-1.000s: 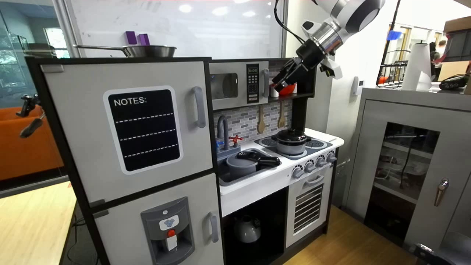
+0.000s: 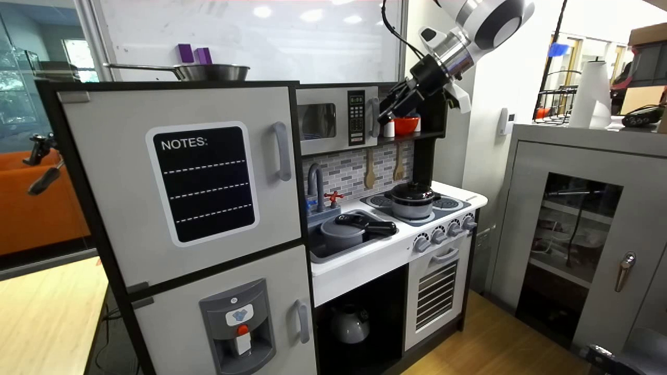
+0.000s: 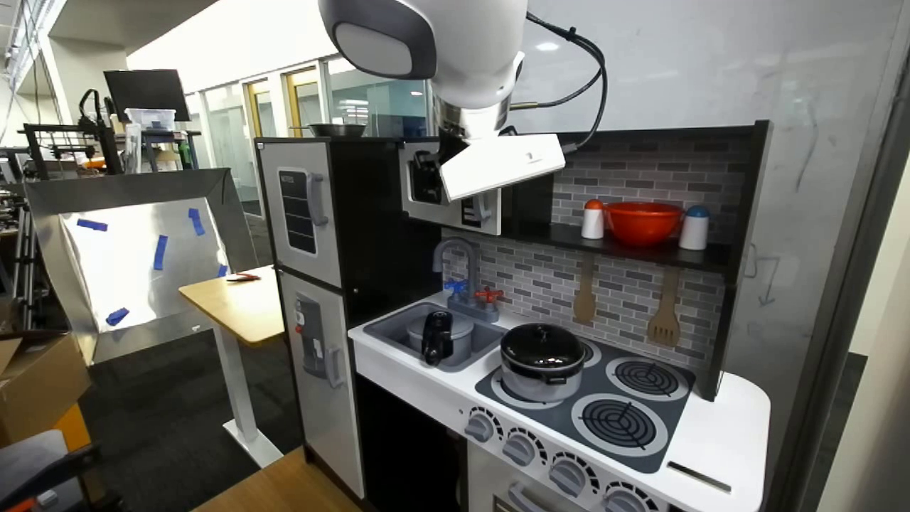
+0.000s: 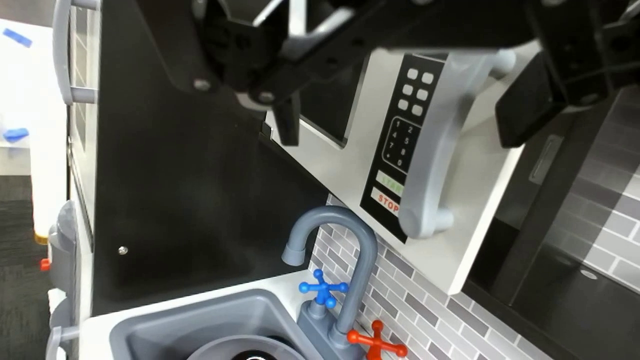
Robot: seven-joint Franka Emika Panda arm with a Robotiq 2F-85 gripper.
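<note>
My gripper stands open, its two fingers wide apart in the wrist view. Between those fingers, as that view sees it, is the grey vertical handle of the toy microwave. Whether the handle is actually inside the fingers or still beyond them, I cannot tell. In exterior view 1 the gripper points down and left, close beside the microwave handle. The microwave door looks shut. From exterior view 2 the fingers are hidden behind the white camera housing.
Below are the sink with a grey pan, the faucet and a lidded pot on the stove. The shelf right of the microwave bears a red bowl and two shakers. A tall toy fridge stands left.
In exterior view 1 the arm and gripper have shifted a little left, closer to the microwave handle. The kitchen things stand where they were.
</note>
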